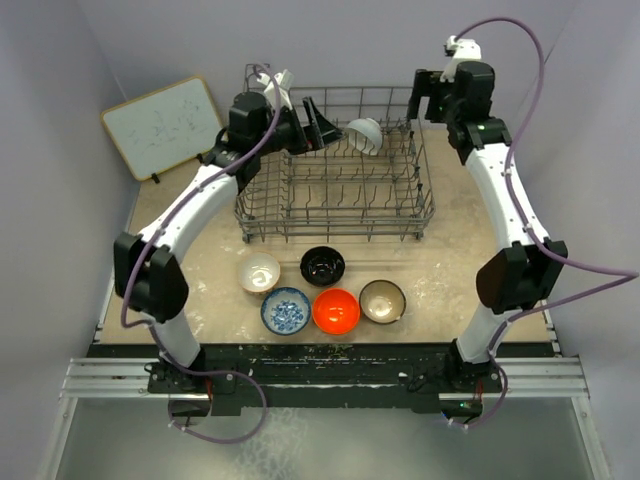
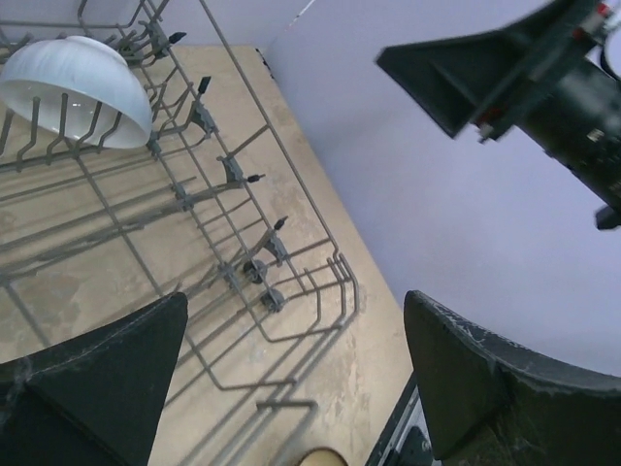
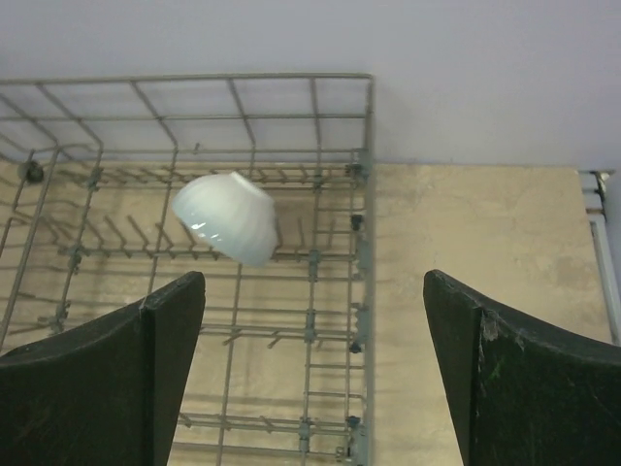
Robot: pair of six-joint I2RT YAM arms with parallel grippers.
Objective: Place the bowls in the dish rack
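Observation:
A white bowl [image 1: 364, 137] stands tilted among the tines at the back right of the wire dish rack [image 1: 330, 221]. My left gripper [image 1: 320, 125] hangs open over the rack, just left of that bowl, holding nothing. My right gripper [image 1: 425, 95] is open and empty beyond the rack's back right corner. In front of the rack lie a cream bowl [image 1: 258, 272], a black bowl [image 1: 322, 265], a blue patterned bowl [image 1: 286, 311], an orange bowl [image 1: 336, 311] and a beige bowl [image 1: 383, 301].
A whiteboard [image 1: 161, 122] leans at the back left. The counter [image 1: 460, 280] is bare right of the rack. Walls close in at the back and both sides.

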